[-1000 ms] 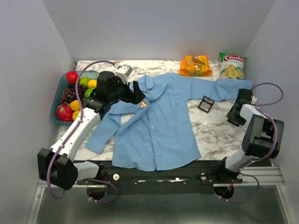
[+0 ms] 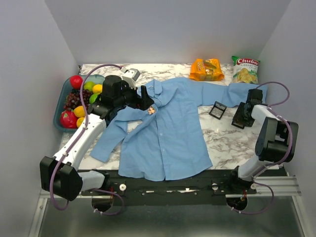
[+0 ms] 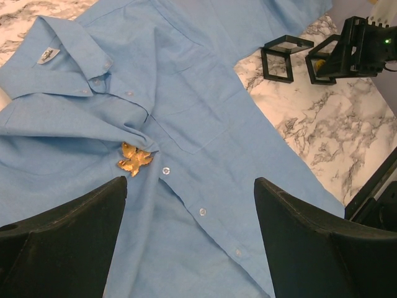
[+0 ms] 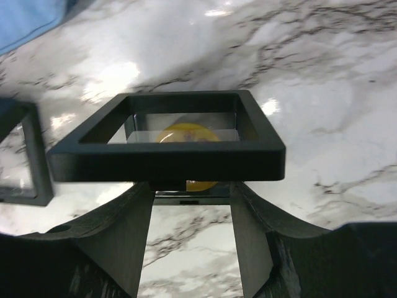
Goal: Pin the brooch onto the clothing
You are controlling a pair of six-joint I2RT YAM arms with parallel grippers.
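Note:
On the blue shirt (image 2: 168, 128), a gold leaf-like brooch (image 3: 134, 160) lies by the front placket. My left gripper hangs above the cloth, open and empty, with the brooch a little off to the left in its view. At the right of the table, a small black-framed box (image 4: 164, 161) has its clear lid tilted up, and a round yellow piece (image 4: 200, 133) shows inside through the lid. My right gripper is open, its fingertips close at the box's near edge; the lid partly hides their tips, so contact cannot be told.
A second black-framed box (image 2: 217, 110) stands open between the shirt and the right gripper. Snack bags, one orange (image 2: 206, 70) and one green (image 2: 245, 70), lie at the back. A fruit basket (image 2: 58, 116) is at the left. Bare marble lies at front right.
The right gripper has moved slightly left in the top view, and more of the black box beneath it shows, farther left than before. The left arm, shirt and brooch have not moved.

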